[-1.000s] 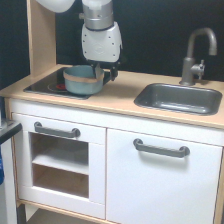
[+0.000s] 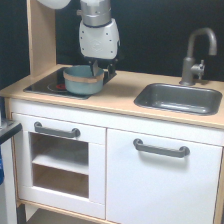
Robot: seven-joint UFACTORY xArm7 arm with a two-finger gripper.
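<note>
A grey-blue pot (image 2: pixel 78 83) sits on the dark stove plate (image 2: pixel 42 87) at the left of the wooden counter. My gripper (image 2: pixel 102 73) points down at the pot's right side, its dark fingers close to the rim. At this size I cannot tell whether they touch the pot or how far apart they stand. Part of the pot's right rim is hidden behind the gripper. Above it, the white and grey arm (image 2: pixel 98 40) reaches down from the top of the view.
To the right are an empty-looking grey sink (image 2: pixel 180 98) and a tall faucet (image 2: pixel 190 62). Bare counter (image 2: pixel 122 88) lies between stove and sink. Below are a cabinet with an open-looking compartment (image 2: pixel 60 160) and a white door (image 2: pixel 160 180). A wooden post (image 2: pixel 41 40) rises at the left.
The arm has shifted slightly left and a little upward. The pot stays on the stove in about the same place.
</note>
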